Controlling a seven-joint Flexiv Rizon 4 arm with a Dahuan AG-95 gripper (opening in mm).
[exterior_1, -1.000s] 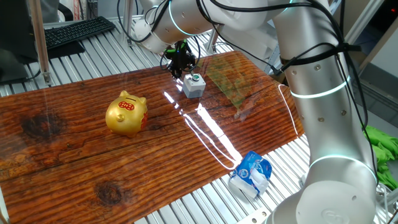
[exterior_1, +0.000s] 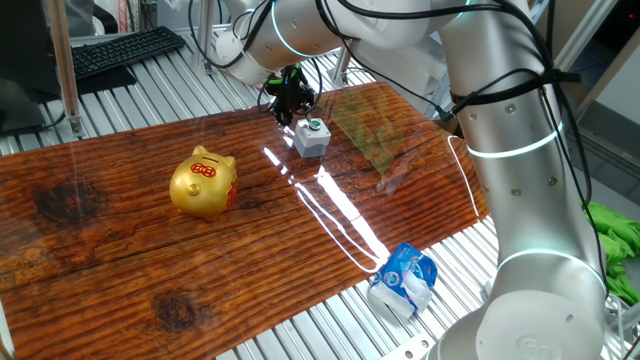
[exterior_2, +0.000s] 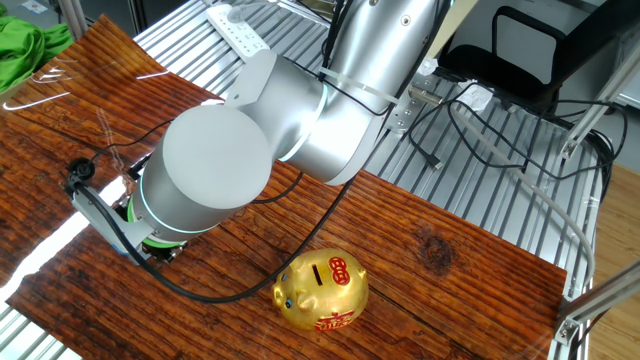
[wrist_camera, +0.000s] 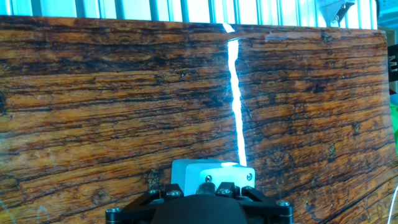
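A small white box (exterior_1: 312, 139) with a dark greenish button on top stands on the wooden board (exterior_1: 120, 260), near its far edge in exterior view 1. My black gripper (exterior_1: 291, 98) is right over and behind that box. In the wrist view the box (wrist_camera: 217, 172) shows at the bottom centre, partly covered by the gripper. Whether the fingertips touch the box or its button is hidden, and the gap between them cannot be made out. Exterior view 2 has the gripper mostly blocked by the arm.
A gold piggy bank (exterior_1: 204, 184) stands on the board, well clear of the gripper. A blue-and-white tissue pack (exterior_1: 404, 279) lies at the near edge, close to a thin white cable. Bright glare crosses the board. Black cables (exterior_2: 225, 298) loop off the arm.
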